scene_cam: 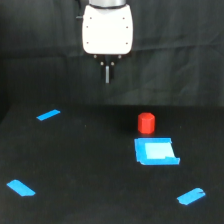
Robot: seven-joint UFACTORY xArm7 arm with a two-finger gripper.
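A small red cylinder-like object (pixel 146 123) stands on the dark table, right of the middle. Just in front of it lies a white patch (pixel 160 151) framed in blue tape. My gripper (pixel 107 76) hangs high above the back of the table, up and to the left of the red object and well apart from it. Its fingers look like one thin light grey strip against the black backdrop. No object shows at their tips.
Strips of blue tape lie flat at the back left (pixel 49 115), the front left (pixel 20 188) and the front right (pixel 191 196). The table's middle and left are clear. A dark curtain (pixel 180 60) closes off the back.
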